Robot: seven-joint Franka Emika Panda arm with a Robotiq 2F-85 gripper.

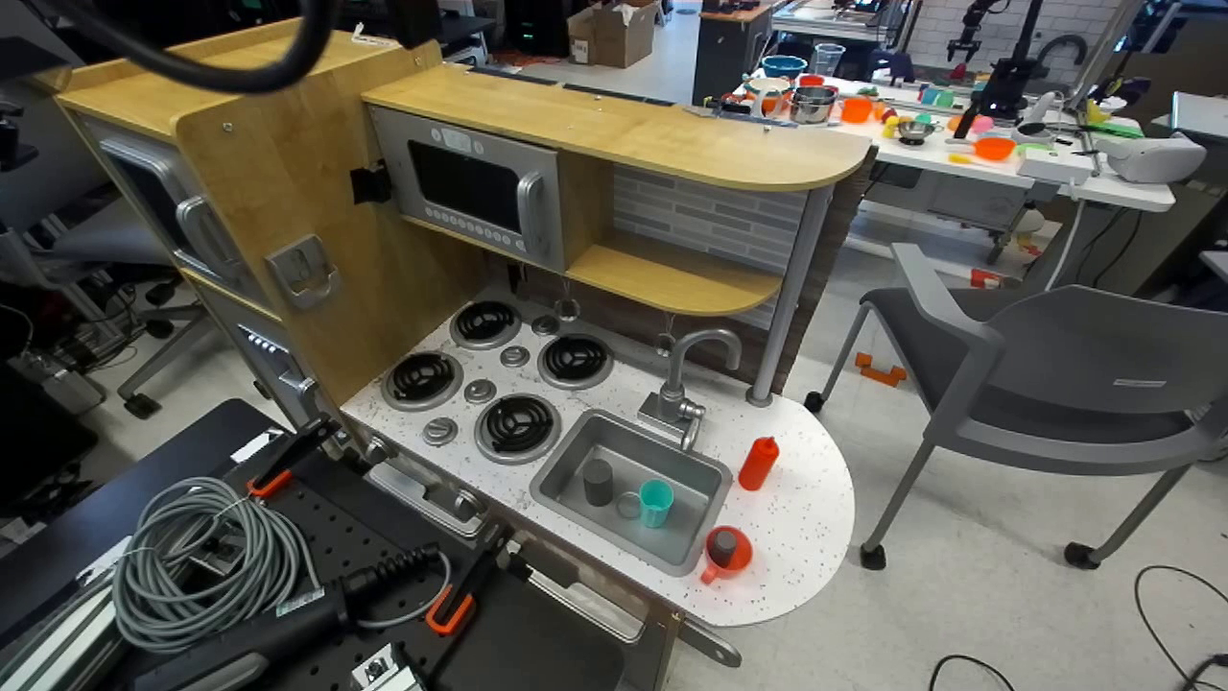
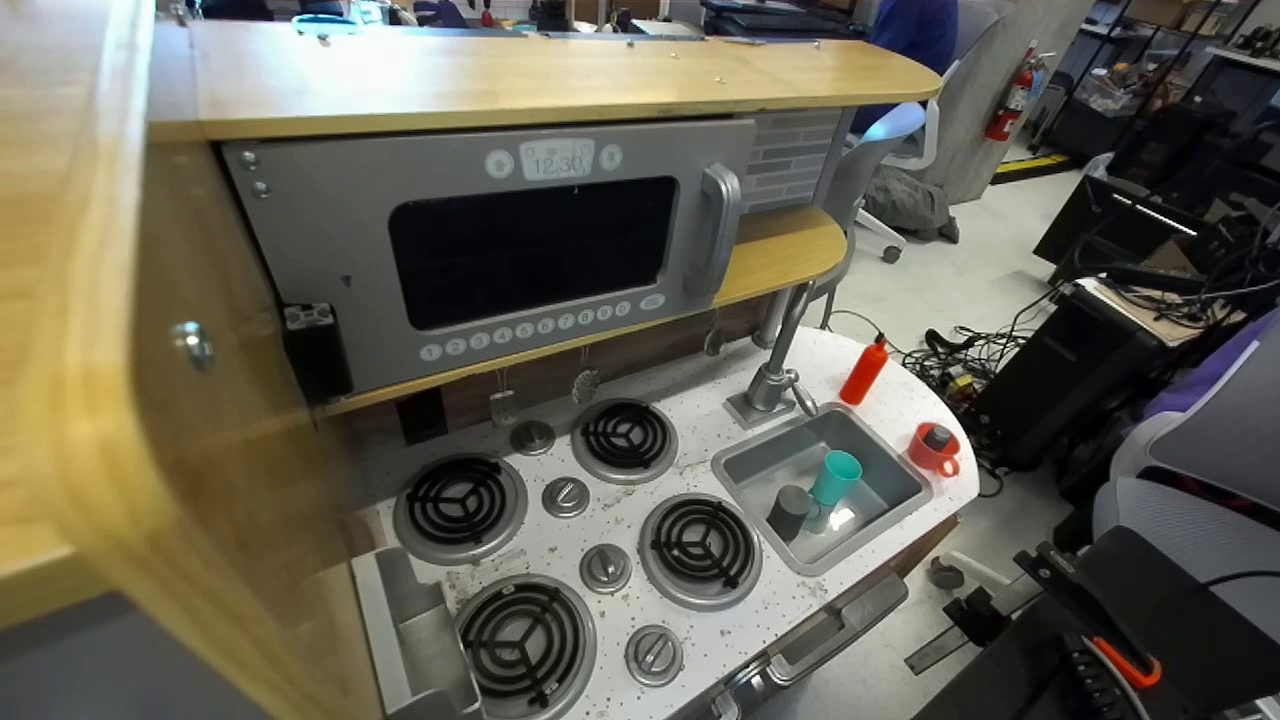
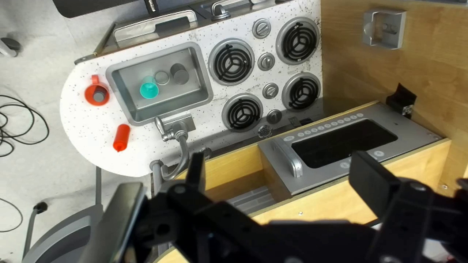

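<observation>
My gripper is open in the wrist view, its two dark fingers wide apart with nothing between them. It hangs high above the toy kitchen, over the upper shelf and microwave [image 3: 346,138]. In the sink [image 1: 550,486] are a teal cup [image 1: 656,503] and a dark grey cylinder [image 1: 598,482], standing apart. A red mug [image 1: 740,558] with a dark grey piece [image 1: 722,545] inside sits on the counter beside the sink. The red bottle [image 1: 759,463] stands upright near the counter's rounded end. Of the exterior views, only view 1 shows any of the fingers, a dark fingertip at its top edge.
A curved faucet [image 2: 786,348] rises behind the sink. Several black burners [image 2: 699,550] and knobs fill the stove side. The tall wooden side panel [image 1: 311,207] and the shelf [image 1: 679,274] bound the counter. White counter around the bottle is clear.
</observation>
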